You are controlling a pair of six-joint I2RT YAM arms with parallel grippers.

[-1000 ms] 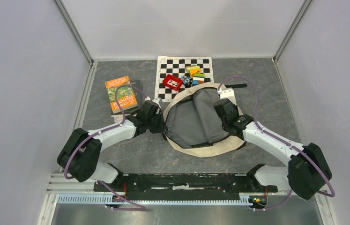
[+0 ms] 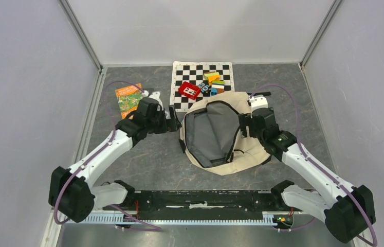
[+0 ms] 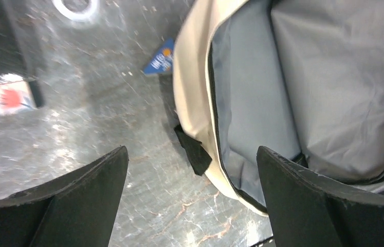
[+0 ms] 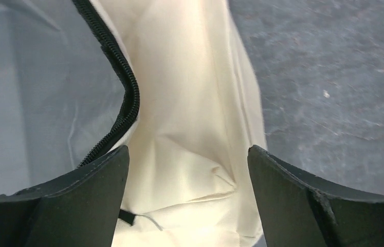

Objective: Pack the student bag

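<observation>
A cream bag [image 2: 254, 154] lies with its zipped mouth wide, baring the grey lining [image 2: 210, 135]. Just beyond the bag's left rim, my left gripper [image 2: 173, 119] hangs open and empty. Seen from the left wrist, its fingers [image 3: 84, 198] stand apart, with floor and the bag's edge [image 3: 189, 98] showing between them. Over the bag's right side my right gripper [image 2: 245, 125] is open too. In the right wrist view cream fabric [image 4: 179, 170] and part of the black zipper [image 4: 123, 98] lie between and beyond its fingers, with no grip on them visible.
An orange-and-green book [image 2: 129, 98] is at the left, partly behind my left arm. A checkered board [image 2: 179, 77] behind the bag carries a red case [image 2: 189, 90] and several small colored items. Floor is free at the right and in front of the bag.
Both grippers have come open and off the bag's rims. The left arm has risen back and left, now covering part of the book. The right has shifted slightly right, and the bag's opening looks narrower.
</observation>
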